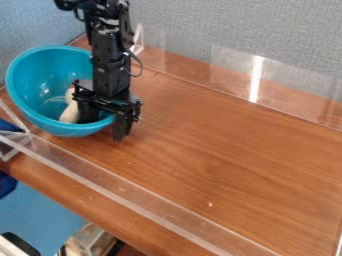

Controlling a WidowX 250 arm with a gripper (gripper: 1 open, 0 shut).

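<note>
A turquoise bowl [39, 72] sits at the left end of the wooden table. My black gripper [102, 110] reaches down into the bowl's right side, partly over its rim. A pale, elongated object [70, 110] lies in the bowl, just left of the gripper and partly hidden by it. Whether the fingers touch it or how far they are apart is unclear.
Clear low panels run along the table's back and front edges. The centre and right of the tabletop are empty. A grey textured wall stands behind. Dark blue and other items lie beyond the table's lower left edge.
</note>
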